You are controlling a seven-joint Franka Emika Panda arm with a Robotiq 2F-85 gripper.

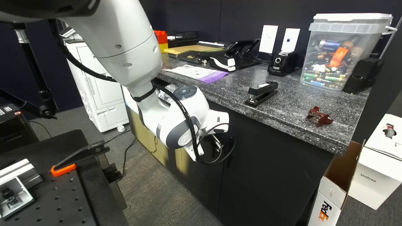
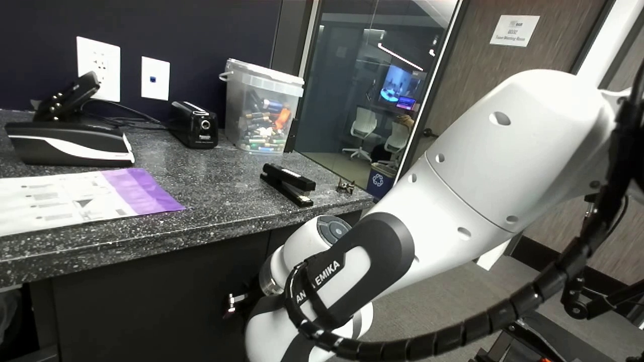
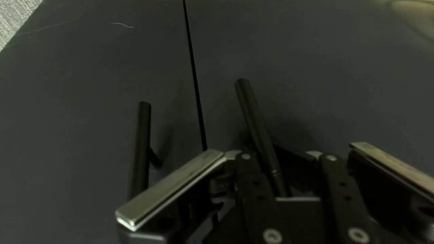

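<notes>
My gripper is low against the dark cabinet front (image 1: 271,169), below the counter's edge. One black bar handle (image 3: 253,107) runs down between its fingers, and contact on both sides cannot be made out in the dark. The second handle (image 3: 142,138) stands free to the left in the wrist view, across the seam between the doors. In exterior view 1 the fingertips are mostly hidden by the hand and a looping cable. Exterior view 2 shows only a shiny tip of the gripper beside the door.
On the speckled counter (image 1: 301,109) are a black stapler (image 1: 262,93), a red-brown staple remover (image 1: 319,116) and a clear tub (image 1: 343,52) of batteries. Cardboard boxes (image 1: 377,165) stand at the cabinet's right end. A dark workbench (image 1: 71,203) is at front left.
</notes>
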